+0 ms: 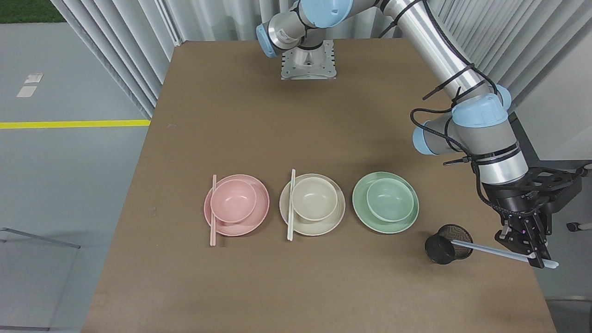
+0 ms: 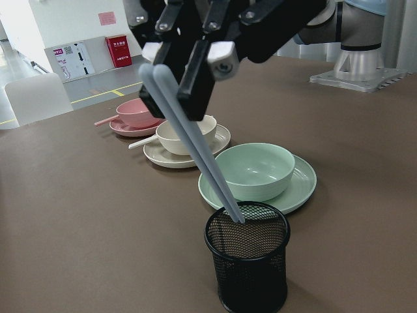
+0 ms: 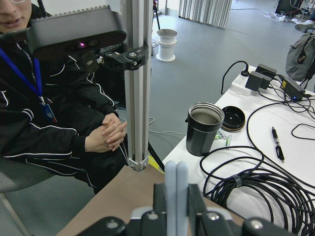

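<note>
Light blue-grey chopsticks point(image 2: 195, 143) slant down from my gripper point(image 1: 533, 258) into the mouth of a black mesh cup point(image 2: 246, 274) on the table; my gripper is shut on them near their upper ends. In the wrist view the chopsticks point(image 3: 176, 196) stand between the fingers. Left of the cup in the front view are a green bowl on a plate point(image 1: 390, 200), a cream bowl on a plate point(image 1: 314, 197) with chopsticks point(image 1: 291, 205) on its left, and a pink bowl on a plate point(image 1: 233, 200) with pink chopsticks point(image 1: 213, 222).
The table point(image 1: 249, 111) is clear behind the dishes and in front of them. The robot base point(image 1: 308, 69) is at the back. Beyond the table's edge, the wrist view shows a metal post point(image 3: 138, 108), a seated person point(image 3: 59, 128) and a white desk point(image 3: 266, 147) with cables.
</note>
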